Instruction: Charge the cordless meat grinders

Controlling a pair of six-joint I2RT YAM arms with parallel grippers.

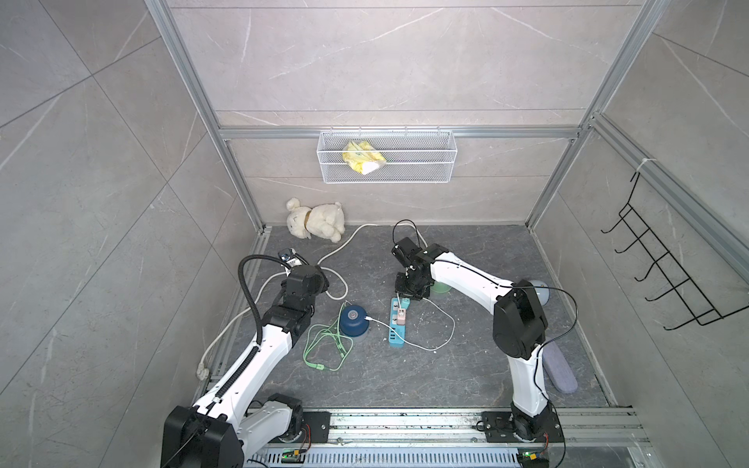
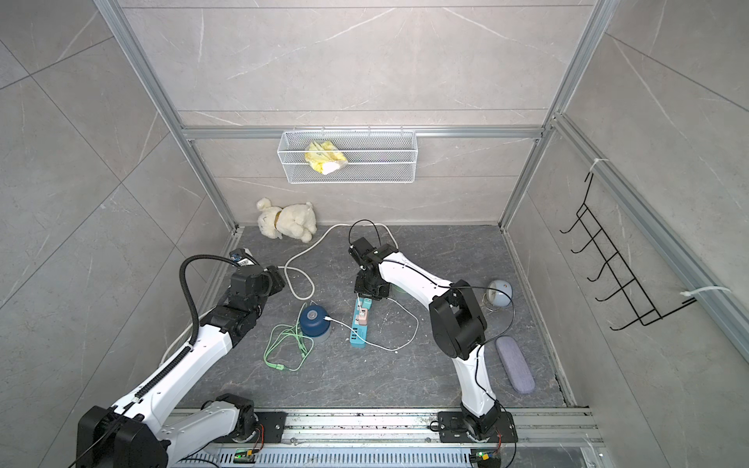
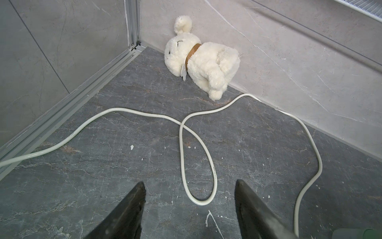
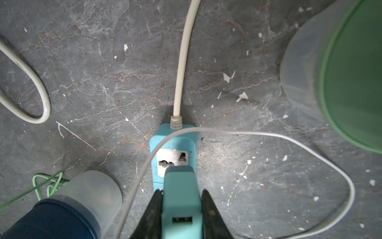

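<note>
In the right wrist view my right gripper is shut on a teal charger block point(image 4: 182, 205), whose USB slot faces the camera. Behind that block lies the blue power strip point(image 4: 155, 181), partly covered; whether block and strip touch, I cannot tell. A pinkish charger point(image 1: 401, 316) sits on the strip. The blue-topped grinder point(image 1: 353, 320) has a white cable point(image 1: 451, 330) at its side. Close to my right gripper stands the green-topped grinder point(image 4: 354, 79), mostly hidden from above. My left gripper hangs open over bare floor, nothing between its fingers.
A green cable point(image 1: 326, 337) lies coiled left of the blue-topped grinder. The strip's thick white cord point(image 3: 181, 151) loops across the back left. A plush toy point(image 1: 315, 221) rests against the back wall; a purple case point(image 1: 559, 369) lies front right. The front middle is clear.
</note>
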